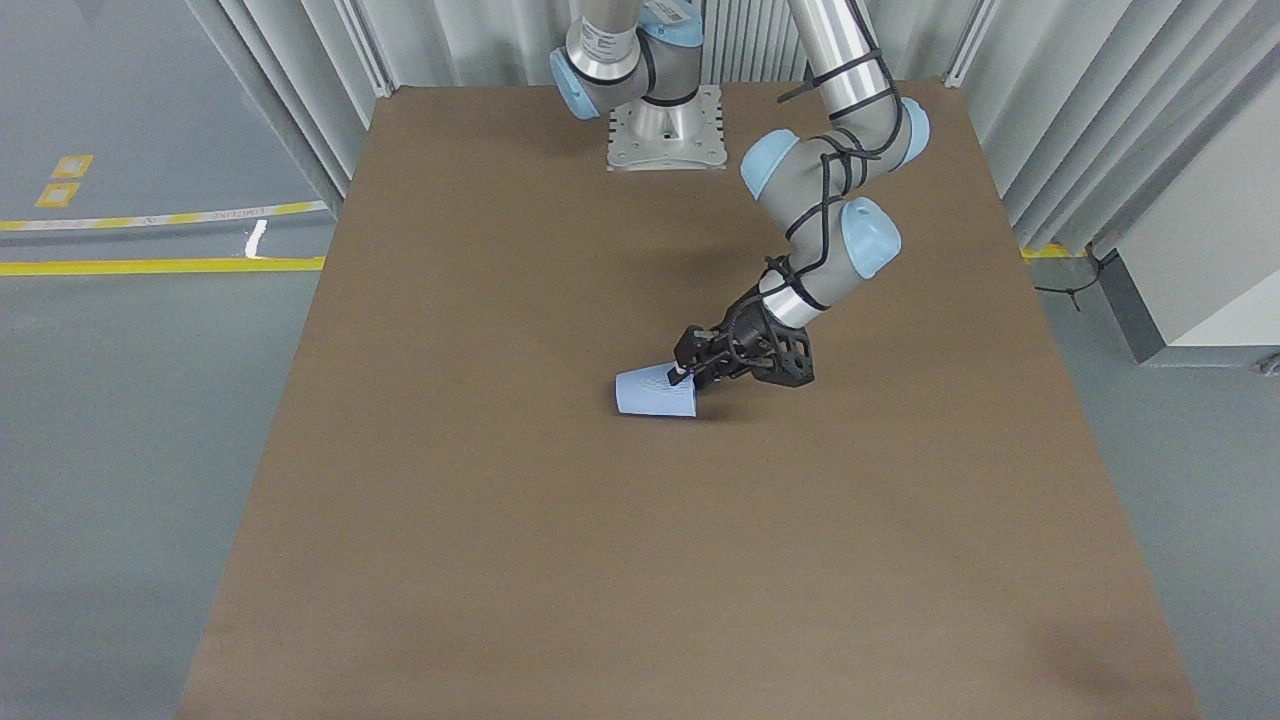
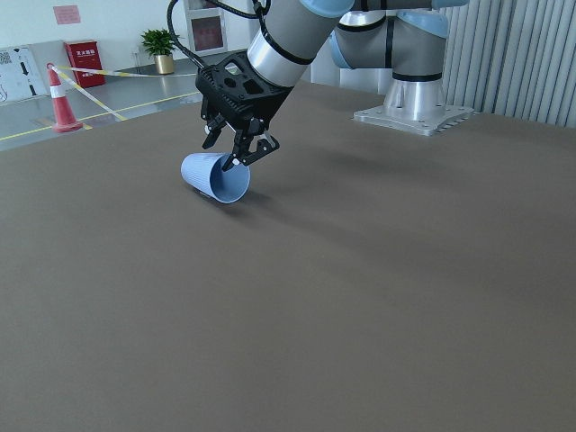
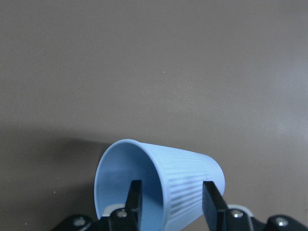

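Observation:
A light blue ribbed cup [image 1: 648,391] [image 2: 202,175] [image 3: 187,178] lies on its side on the brown table [image 1: 480,480]. My black gripper [image 1: 686,377] [image 2: 220,148] is open at the cup's mouth end. In the wrist view one finger is inside the mouth and the other is outside, alongside the ribbed wall, so the wall is between them.
The arm's mounting plate [image 1: 666,154] is bolted at the back of the table. The rest of the tabletop is clear. Beyond it are floor, curtains and, in the left view, a traffic cone [image 2: 63,108].

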